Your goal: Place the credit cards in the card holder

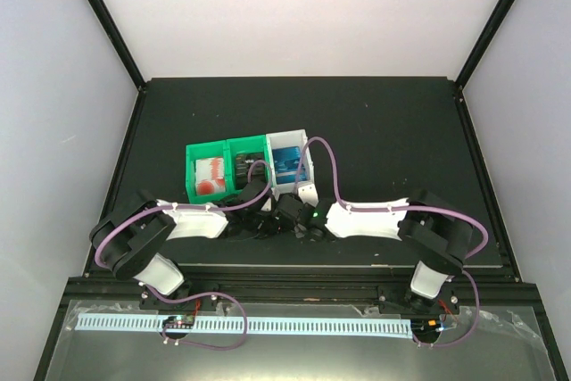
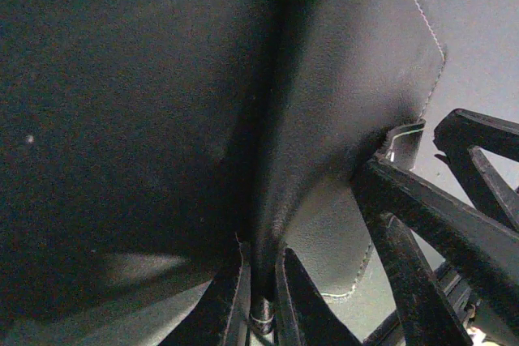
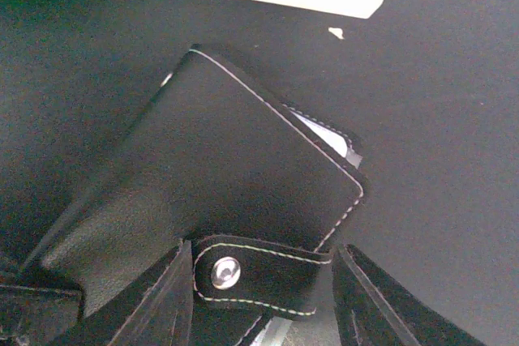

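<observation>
The black card holder [image 3: 219,151] with pale stitching lies on the dark table, mostly hidden by my arms from above. In the left wrist view my left gripper is shut on the holder's folded edge [image 2: 280,184]. My right gripper stands part open, its fingers on either side of the strap tab [image 3: 263,281] with a silver snap. A pale sliver [image 3: 328,135] shows at the holder's edge; I cannot tell what it is. Blue cards [image 1: 288,163] lie in the white bin [image 1: 284,139].
Two green bins stand left of the white one: the outer green bin [image 1: 190,167] holds red and white items [image 1: 211,176], the inner one dark items [image 1: 249,167]. Right of the white bin the table [image 1: 393,140] is clear. My arms meet in front of the bins.
</observation>
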